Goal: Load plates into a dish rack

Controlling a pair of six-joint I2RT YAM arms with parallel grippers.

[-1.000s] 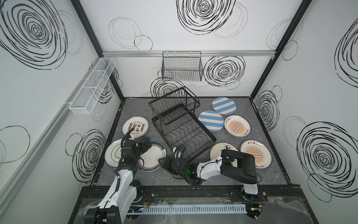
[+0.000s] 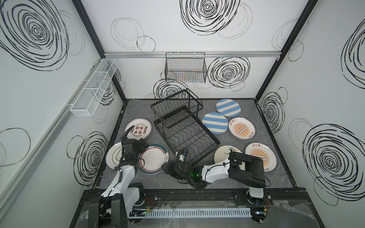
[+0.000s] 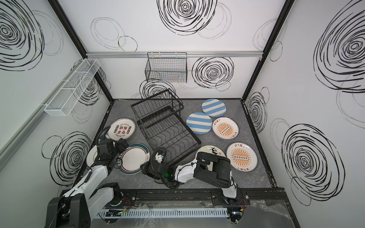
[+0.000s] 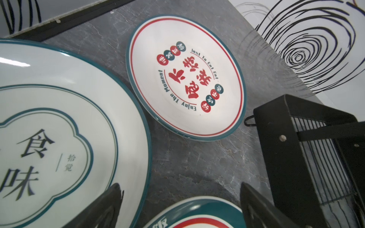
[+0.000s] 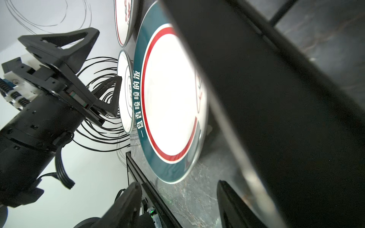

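The black dish rack (image 2: 186, 131) stands empty at the table's middle, angled. My left gripper is open above the left-hand plates: a large white plate (image 4: 64, 98), a red-lettered plate (image 4: 182, 76) and a teal-rimmed plate (image 5: 167, 95). My right gripper has its fingers apart, low beside the rack's near end and the teal-rimmed plate, with nothing seen between them.
Two blue-striped plates (image 2: 228, 106), two orange-patterned plates (image 2: 241, 127) and a cream plate (image 2: 222, 151) lie on the right, the cream one partly under my right arm. Wire baskets (image 2: 185, 67) hang on the back and left walls.
My left gripper has moved slightly left, away from the rack. The right arm's upper part has shifted slightly right, and the rack has shifted slightly left.
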